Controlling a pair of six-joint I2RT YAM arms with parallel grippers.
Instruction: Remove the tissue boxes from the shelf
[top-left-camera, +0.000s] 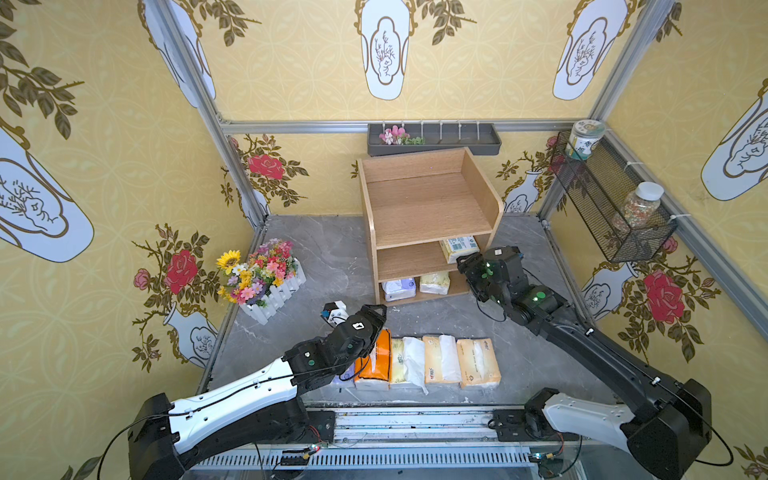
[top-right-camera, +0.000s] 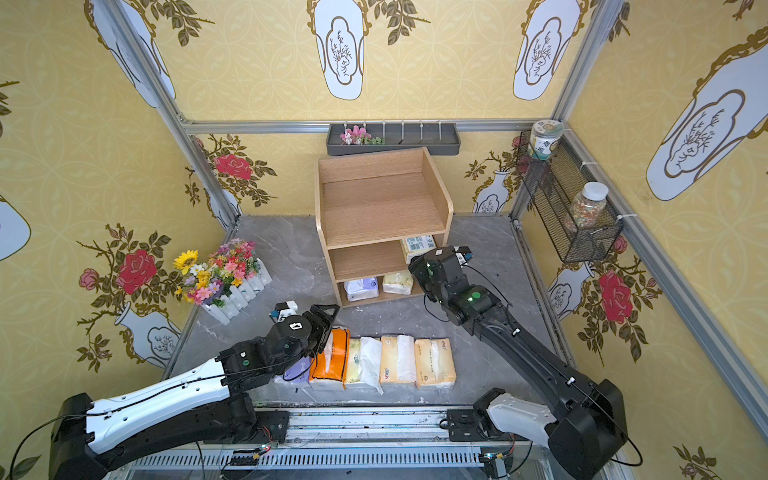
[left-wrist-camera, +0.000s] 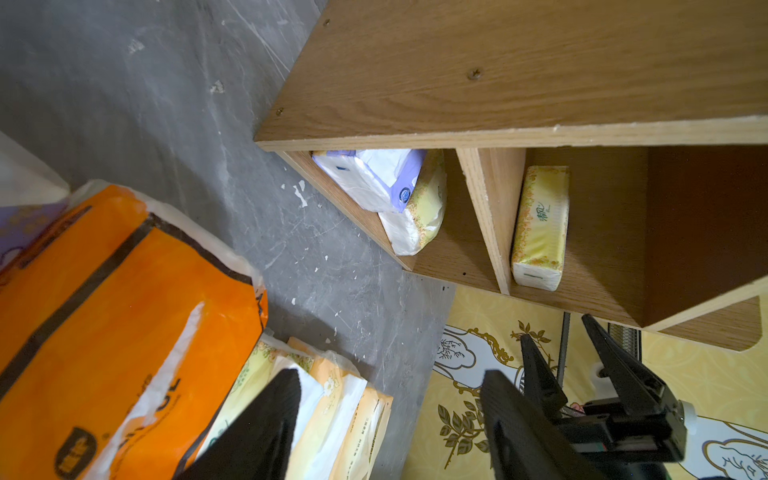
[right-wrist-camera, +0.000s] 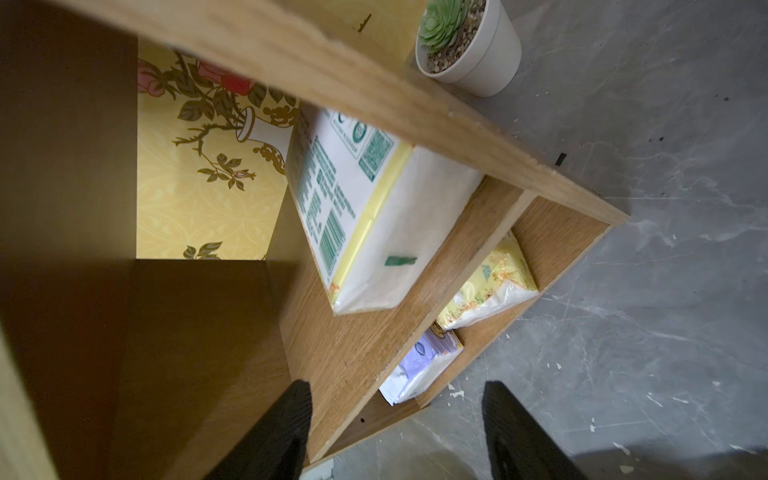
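Note:
On the middle level of the wooden shelf (top-left-camera: 432, 204), at its right, lies a yellow-white tissue pack (right-wrist-camera: 376, 216). Below it, the bottom level holds a purple-white tissue pack (left-wrist-camera: 376, 176) and another yellow tissue pack (right-wrist-camera: 492, 284). My right gripper is open before the shelf's right front, close to the middle-level pack and with nothing between its fingers. My left gripper stands open over the table, near an orange tissue pack (left-wrist-camera: 136, 320), and holds nothing.
Several packs lie in a row at the table's front, among them a tan one (top-left-camera: 477, 361). A flower box (top-left-camera: 272, 288) stands at the left. A wire basket (top-left-camera: 612, 196) hangs on the right wall. A potted succulent (right-wrist-camera: 472, 48) sits beside the shelf.

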